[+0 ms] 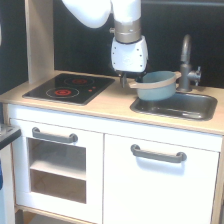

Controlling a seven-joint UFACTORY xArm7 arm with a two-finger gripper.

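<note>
A teal pot [157, 91] with a tan rim is over the left part of the dark sink [194, 106]; its rim looks tilted, the right side higher. At its left side is my gripper [127, 78], pointing down from the white arm. The dark fingers are close to the pot's left edge, where a handle or tan rim end shows. Their small size against the dark wall hides whether they grip it. I cannot tell whether the pot touches the sink.
A black stovetop [70, 88] with red-marked burners lies left on the wooden counter [113, 103]. Behind the sink rises a dark faucet [187, 62]. White cabinets with grey handles [158, 154] are below; the left one has an open-looking window. Bare counter separates stove and sink.
</note>
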